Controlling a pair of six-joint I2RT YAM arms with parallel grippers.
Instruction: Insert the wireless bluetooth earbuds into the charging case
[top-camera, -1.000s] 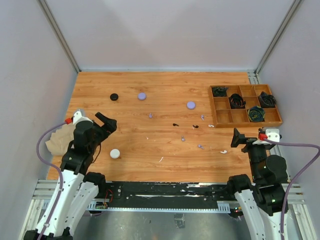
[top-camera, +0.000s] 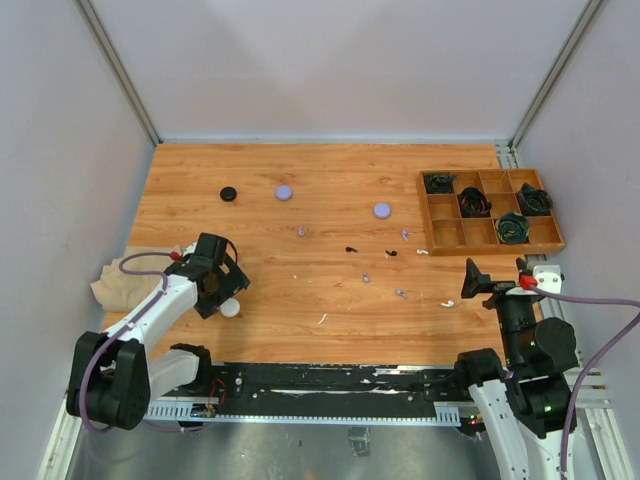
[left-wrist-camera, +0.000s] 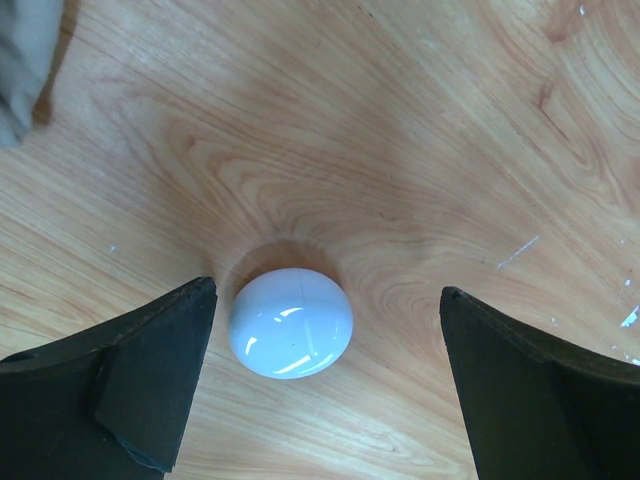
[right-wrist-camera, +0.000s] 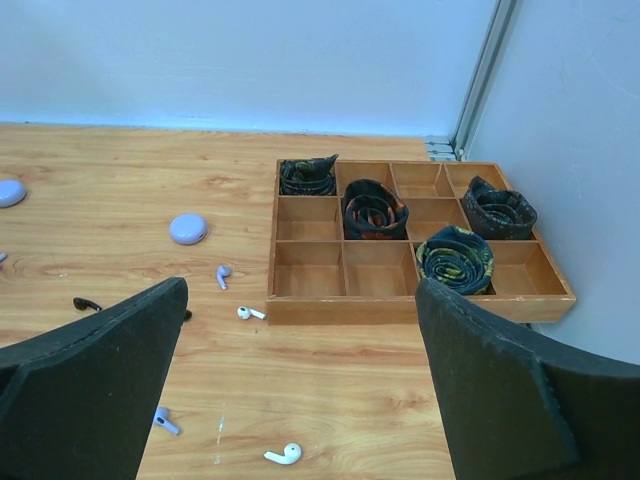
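Note:
My left gripper (top-camera: 229, 292) is open and low over a white round case (left-wrist-camera: 290, 322), which lies between its fingertips. My right gripper (top-camera: 475, 280) stands open and empty at the front right. Lilac cases (top-camera: 382, 210) and a black case (top-camera: 228, 194) lie toward the back. Loose earbuds are scattered mid-table and to the right: lilac ones (right-wrist-camera: 223, 275), black ones (top-camera: 352, 249) and white ones (right-wrist-camera: 284, 455).
A wooden compartment box (top-camera: 444, 230) with rolled dark cloths stands at the back right. A beige cloth (top-camera: 113, 288) lies at the left. The middle-left of the table (top-camera: 280, 250) is mostly clear.
My left arm has moved and turned down toward the front, lowering its gripper to the white case. The right arm looks unchanged.

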